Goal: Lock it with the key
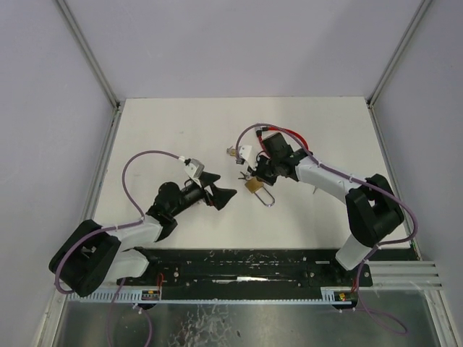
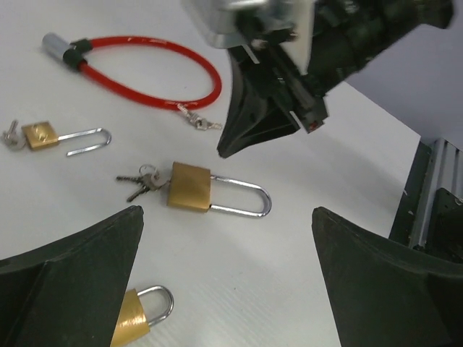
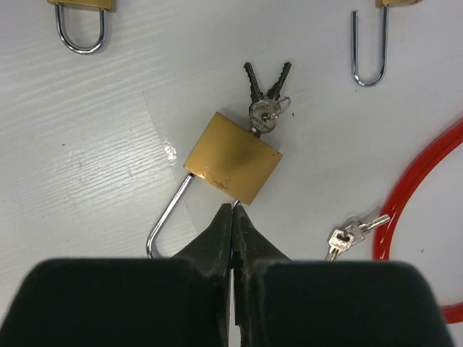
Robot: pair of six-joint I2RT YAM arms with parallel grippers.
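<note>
A large brass padlock (image 2: 189, 186) with its long shackle lies mid-table, keys (image 2: 145, 181) at its body. In the right wrist view its body (image 3: 231, 159) has the keys (image 3: 264, 108) at one end and the shackle at the other. My right gripper is shut over the shackle side; whether it touches the metal is unclear. My left gripper (image 1: 215, 192) stands open, left of that padlock, with nothing visible between its fingers.
Smaller padlocks (image 2: 40, 136) (image 2: 130, 318) lie to the large one's left, one of them further back. A red cable lock (image 2: 145, 94) and loose keys (image 3: 351, 235) lie behind. The table's far left is clear.
</note>
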